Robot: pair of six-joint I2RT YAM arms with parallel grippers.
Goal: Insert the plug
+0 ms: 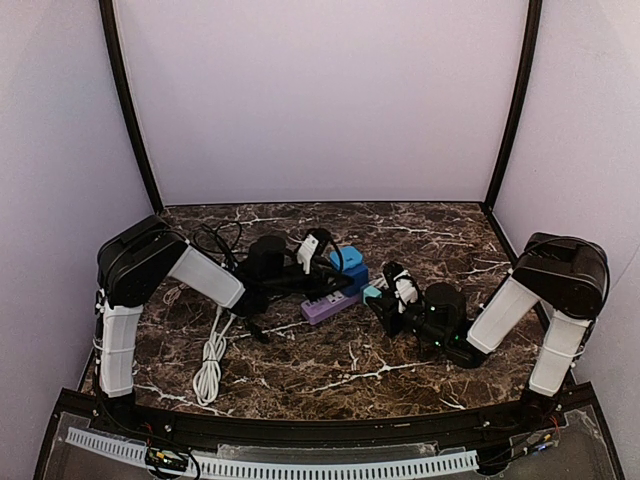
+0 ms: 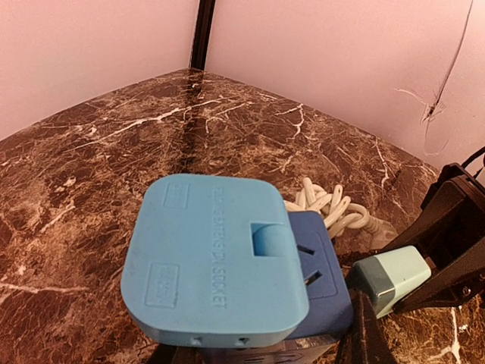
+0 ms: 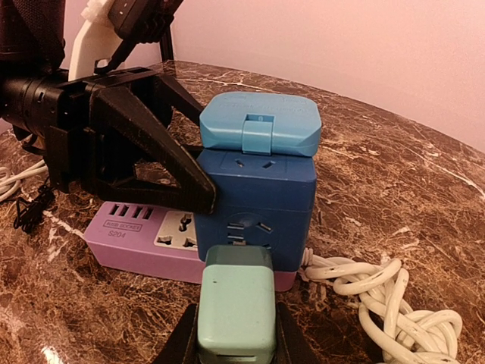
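A dark blue socket cube (image 3: 254, 189) with a light blue cap (image 3: 261, 125) stands upright at the purple power strip (image 3: 144, 239). My left gripper (image 1: 346, 283) is shut on the cube from the side; one of its fingers (image 3: 163, 155) presses its near face, by the left edge, in the right wrist view. The mint-green plug (image 3: 236, 307) is in my right gripper (image 1: 378, 300), shut on it. In the left wrist view the plug (image 2: 394, 277) faces the cube's slotted side, very close to it. Its prongs are hidden, and I cannot tell whether they are in the slots.
A bundle of white cable (image 3: 386, 299) lies behind the cube and plug, on the right in the right wrist view. Another coiled white cable (image 1: 208, 370) rests at the table's front left. The marble tabletop (image 1: 330, 375) in front of both grippers is mostly clear.
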